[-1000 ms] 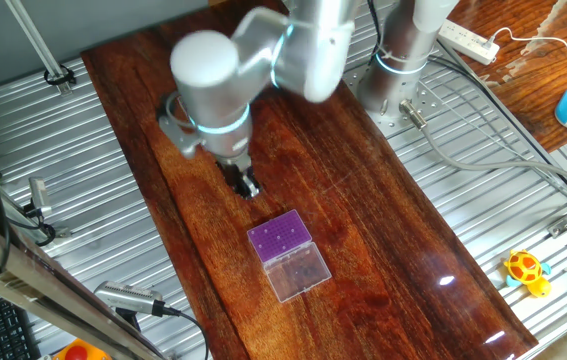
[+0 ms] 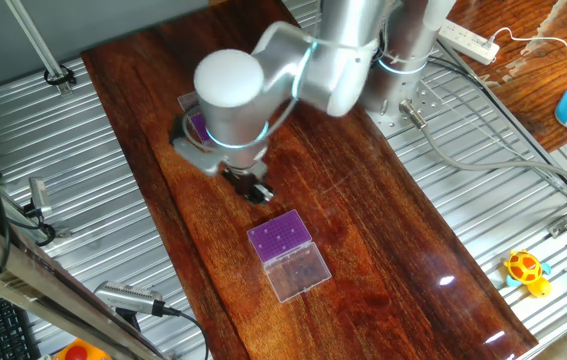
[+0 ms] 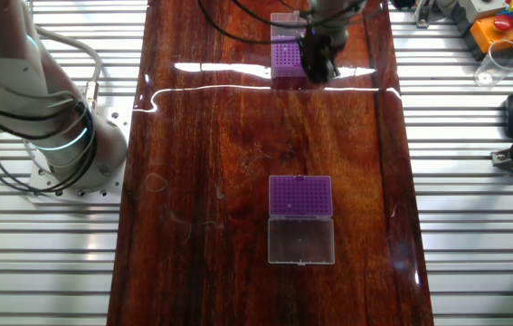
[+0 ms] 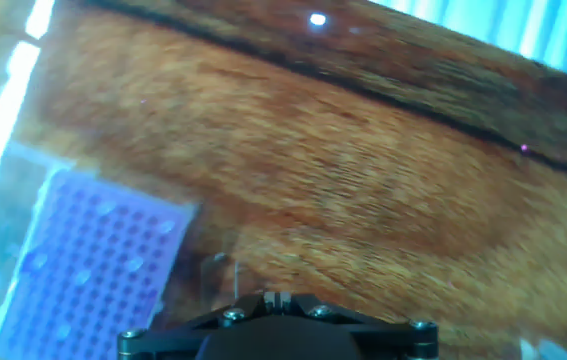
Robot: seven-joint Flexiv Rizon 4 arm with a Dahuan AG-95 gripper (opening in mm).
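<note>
My gripper [image 2: 266,196] hangs above the wooden board, between two purple racks with hinged clear lids. In the wrist view the fingertips of the gripper meet, and the fingers look shut; whether something tiny sits between them is too small to tell. The nearer purple rack [image 2: 278,235] lies open on the board with a few small pale pieces in it, its clear lid [image 2: 297,273] folded flat. Farther back, the other purple rack [image 3: 285,58] is partly hidden by the arm. One purple rack [image 4: 93,265], holding several small caps, shows at the wrist view's left.
Bare wooden board [image 3: 202,181] surrounds the racks. Off the board are a toy turtle [image 2: 525,268], a power strip [image 2: 468,42] and a clear cup [image 3: 500,63]. Dark cables [image 3: 238,32] cross near the gripper.
The arm has shifted to the right in exterior view 1, its gripper moving slightly right. More of the far rack now shows behind the arm. The nearer rack and lid have stayed put.
</note>
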